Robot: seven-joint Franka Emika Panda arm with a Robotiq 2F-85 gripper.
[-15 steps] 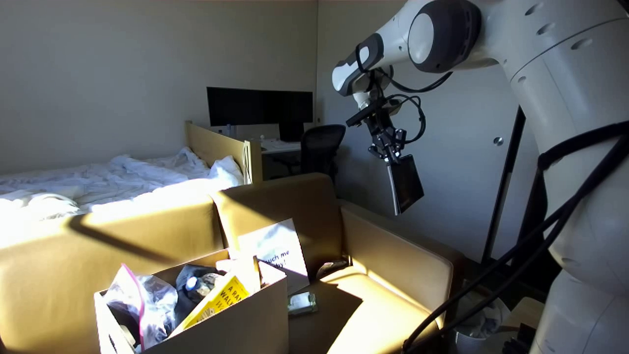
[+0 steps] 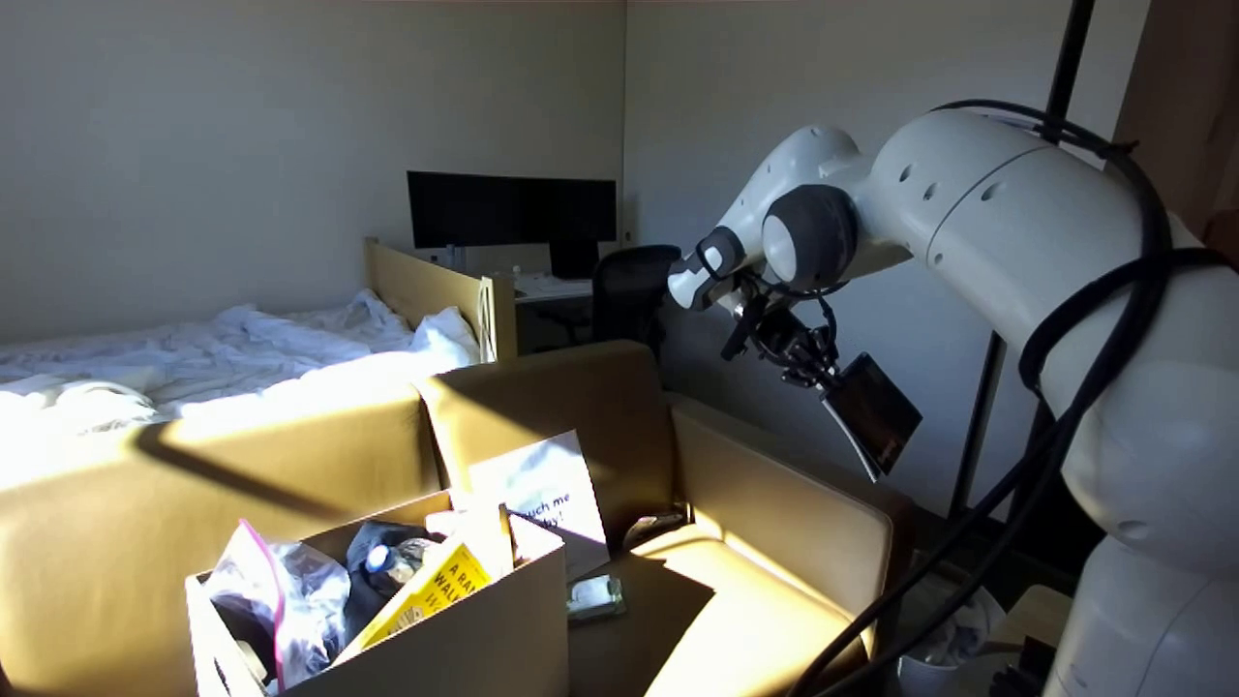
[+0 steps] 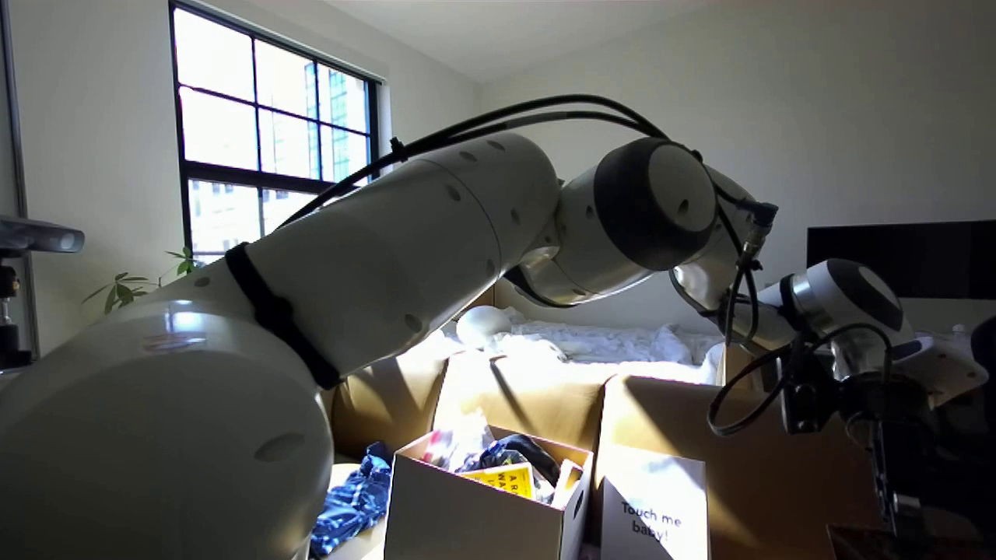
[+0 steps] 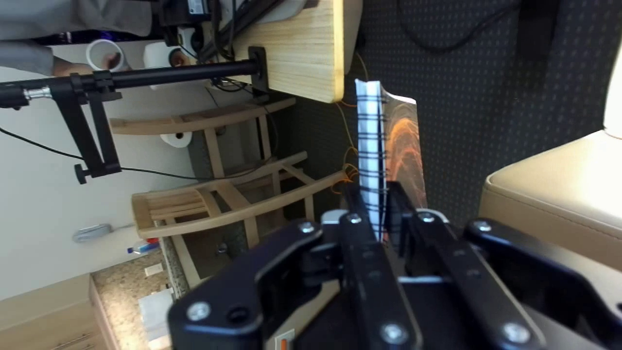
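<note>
My gripper is shut on a spiral notebook with a dark cover, held in the air right of the couch's armrest. In the wrist view, the fingers pinch the notebook near its wire-bound edge; white pages and an orange swirl on the cover show. The second exterior view has the gripper at the lower right, dark and hard to make out there. An open box stands on the couch, holding a yellow book, a clear plastic bag and dark cloth.
A "Touch me baby!" sign leans on the tan couch beside the box. A small clear package lies near it. A white bin stands by the armrest. In the wrist view, a wooden tabletop juts close to the notebook.
With the notebook still in it, my gripper has moved right and down in the first exterior view. The notebook is now more tilted. Box and couch items have stayed put.
</note>
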